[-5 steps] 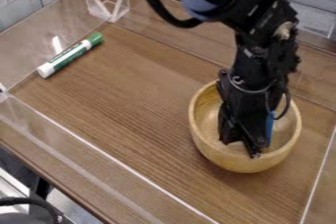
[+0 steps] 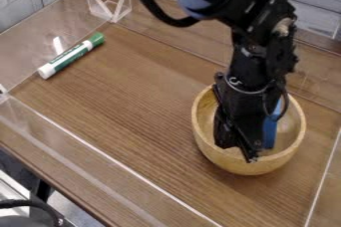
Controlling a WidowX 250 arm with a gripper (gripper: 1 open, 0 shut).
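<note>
My black gripper [image 2: 242, 141] reaches down into a round pale yellow bowl [image 2: 276, 160] on the right part of the wooden table, its fingertips low inside the bowl. It looks shut, and I cannot make out anything held between its fingers. A blue object [image 2: 272, 128] stands in the bowl just right of the gripper, partly hidden behind it.
A green and white tube [image 2: 71, 55] lies at the far left of the table [image 2: 127, 112]. A clear plastic bracket stands at the back left. The middle and front left of the table are clear.
The gripper has shifted slightly within the bowl. The bowl and the tube stay in about the same places.
</note>
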